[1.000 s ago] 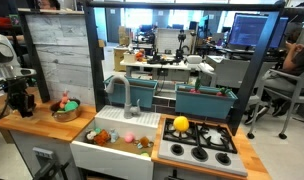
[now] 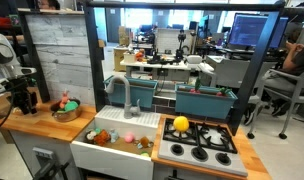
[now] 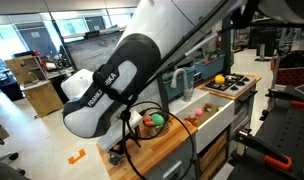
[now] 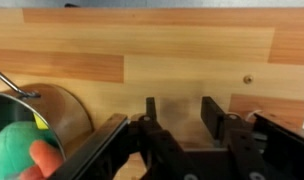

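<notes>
My gripper is low over the left end of the wooden counter [image 4: 192, 62], its fingers apart. Between the fingertips the wood shows with a faint dark smudge; I cannot make out any object held there. Exterior view 1 has the gripper [image 2: 30, 104] at the far left, near the counter top. To its right stands a metal pot [image 2: 66, 115] filled with colourful toy food. In the wrist view the pot [image 4: 74, 118] is at lower left, with a green piece [image 4: 17, 148] and a red piece [image 4: 44, 157] inside.
A sink [image 2: 112, 157] with several toy pieces is right of the pot, below a grey faucet [image 2: 127, 95]. Farther right, a yellow ball [image 2: 181, 123] sits on the stove [image 2: 202, 150]. A white-and-grey panel [image 2: 64, 60] rises behind the gripper.
The arm at the far left has shifted slightly right and down in exterior view 1. The pot, sink pieces and yellow ball look unmoved.
</notes>
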